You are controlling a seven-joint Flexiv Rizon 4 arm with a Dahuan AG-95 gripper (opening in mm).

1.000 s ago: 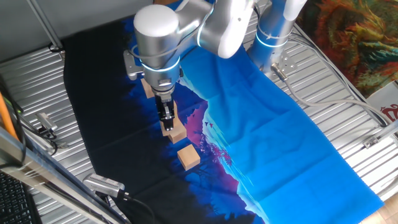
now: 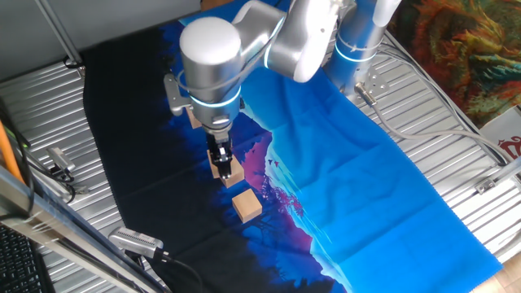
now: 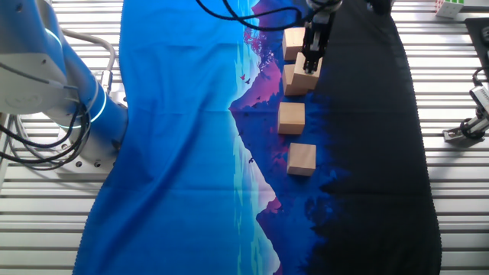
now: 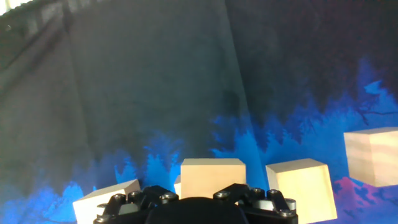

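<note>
My gripper (image 2: 221, 167) points down over a row of plain wooden blocks. In the wrist view a wooden block (image 4: 213, 177) sits below the fingertips, which are not holding it. In exterior view 2 this block (image 3: 307, 70) overlaps another block (image 3: 292, 82) and seems to be above it. On the cloth nearby are a block (image 3: 293, 43) on one side and two more, a block (image 3: 291, 118) and a block (image 3: 302, 159), on the other. The fingers partly hide the block below them in exterior view 1.
A blue, purple and black cloth (image 2: 374, 203) covers the slatted metal table (image 3: 53, 221). Wide stretches of cloth on both sides of the blocks are bare. A camera on a stand (image 2: 135, 242) and a metal frame bar (image 2: 81, 244) stand at the edge.
In exterior view 1 my gripper has shifted slightly to the right and down in the picture. The loose blocks have stayed where they were.
</note>
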